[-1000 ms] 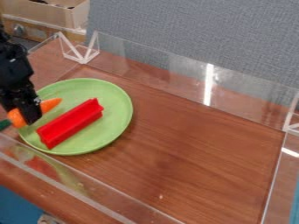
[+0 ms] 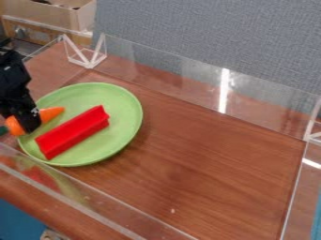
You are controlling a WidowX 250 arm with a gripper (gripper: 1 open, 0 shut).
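A green plate [image 2: 116, 135] sits on the left part of the wooden tabletop, with a red rectangular bar [image 2: 73, 130] lying diagonally on it. An orange carrot [image 2: 48, 115] with a green end lies over the plate's left rim. My black gripper [image 2: 21, 118] is at the left edge, low over the carrot; its fingertips are dark and partly out of frame, so whether they grip the carrot cannot be seen.
Clear low walls with white corner brackets [image 2: 86, 56] edge the table. The middle and right of the tabletop [image 2: 213, 164] are bare. A cardboard box [image 2: 51, 14] stands beyond the back left corner.
Over the last second my gripper has shifted left, further toward the frame's edge. The carrot, red bar and plate look almost unchanged.
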